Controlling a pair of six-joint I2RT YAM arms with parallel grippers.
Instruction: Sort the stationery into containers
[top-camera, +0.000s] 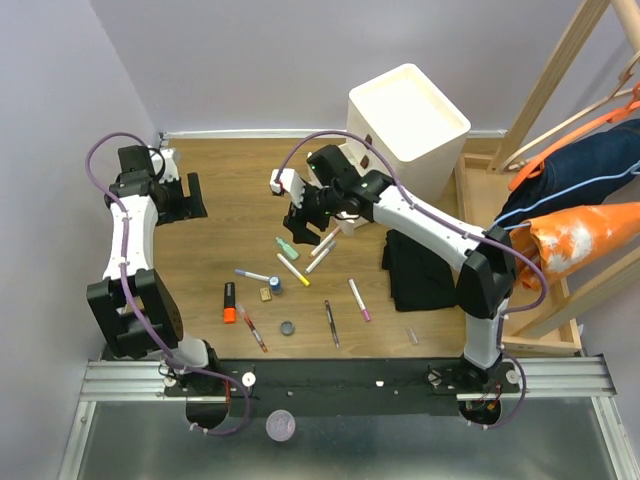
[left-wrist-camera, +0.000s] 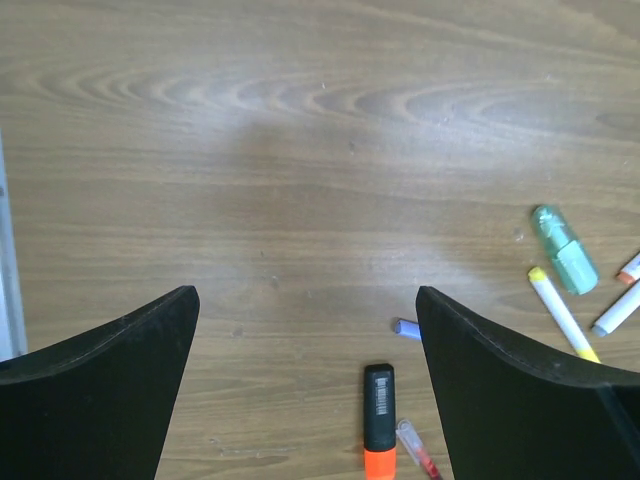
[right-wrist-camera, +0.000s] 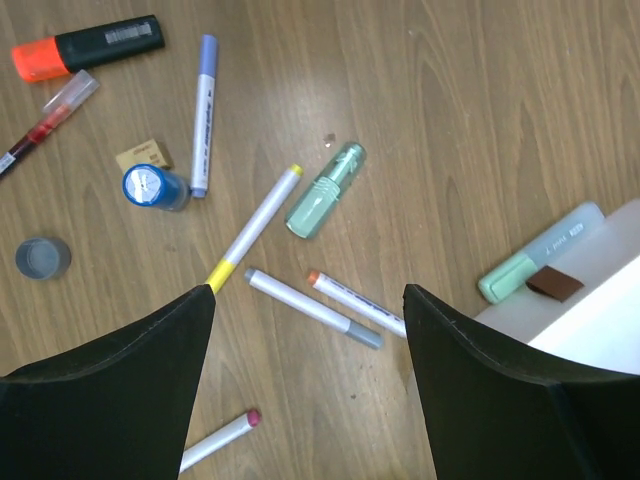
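Over the middle of the table, my right gripper (top-camera: 308, 228) hangs open near the markers, with nothing between its fingers. In the right wrist view I see a green bottle (right-wrist-camera: 326, 190), a yellow-tipped marker (right-wrist-camera: 254, 229), a grey marker (right-wrist-camera: 313, 307), an orange-tipped marker (right-wrist-camera: 357, 303), a blue marker (right-wrist-camera: 204, 116) and a blue-capped jar (right-wrist-camera: 155, 187). A green-and-grey highlighter (right-wrist-camera: 541, 251) lies by the white drawer (right-wrist-camera: 600, 320); whether it is inside, I cannot tell. My left gripper (top-camera: 192, 200) is open and empty above bare wood at the left.
A tall white cabinet (top-camera: 405, 130) stands at the back right, partly behind the right arm. Folded black cloth (top-camera: 420, 272) lies right of the pens. An orange-and-black highlighter (top-camera: 230, 302), a pen (top-camera: 331, 323) and a pink-tipped marker (top-camera: 359, 300) lie nearer the front.
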